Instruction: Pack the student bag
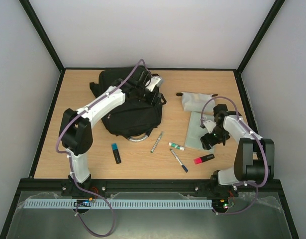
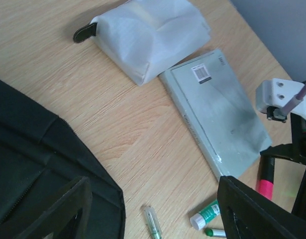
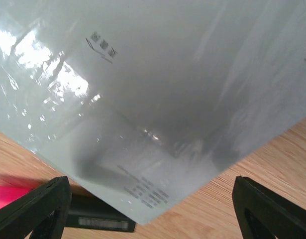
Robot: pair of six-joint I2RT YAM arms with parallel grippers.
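Observation:
A black backpack (image 1: 130,112) lies on the left half of the table. My left gripper (image 1: 159,100) is above its right edge, fingers apart and empty. Both of its fingers (image 2: 63,206) show in the left wrist view. A grey-green book (image 1: 197,133) in clear wrap lies flat at the right, the pale pencil case (image 1: 198,102) at its far end. Over the book's near end hovers my right gripper (image 1: 213,141), open; its fingers (image 3: 48,206) have a wide gap between them. A black marker with a pink cap (image 1: 204,159) lies beside the book's near edge.
Between backpack and book lie a green-and-white glue stick (image 1: 176,146), a slim pen (image 1: 156,142) and a blue-capped pen (image 1: 179,161). A blue-topped dark marker (image 1: 116,153) rests nearer the left. The front table strip is mostly clear.

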